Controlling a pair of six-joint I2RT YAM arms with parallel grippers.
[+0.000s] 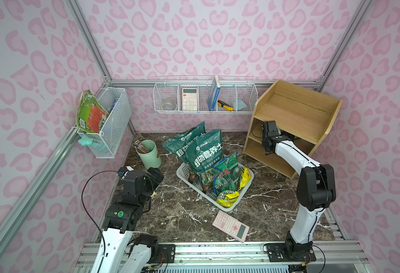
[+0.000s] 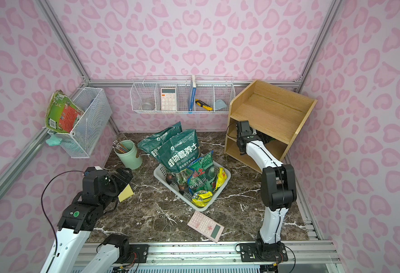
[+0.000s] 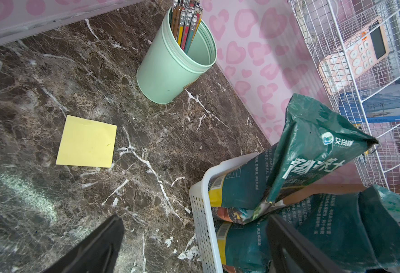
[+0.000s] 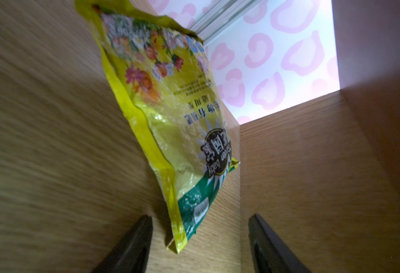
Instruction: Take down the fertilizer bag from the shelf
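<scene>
On a wooden board in the right wrist view lies the yellow fertilizer bag (image 4: 181, 109), printed with flowers and with a green end toward me. My right gripper is open, and the bag's near corner lies ahead of the gap between its fingers, with no grip on it showing. From above, the right arm reaches into the wooden shelf (image 1: 295, 109) below its top board, and the bag is mostly hidden there. Over the table at the left, my left gripper stands open with nothing held.
A white basket (image 1: 194, 185) in mid-table holds green soil bags (image 1: 204, 152) and small yellow packets (image 1: 228, 198). The pink calculator (image 1: 230, 226) lies in front. A mint pencil cup (image 3: 177, 63) and yellow note (image 3: 86, 142) sit at the left. Shelf boards and side walls surround the right gripper closely.
</scene>
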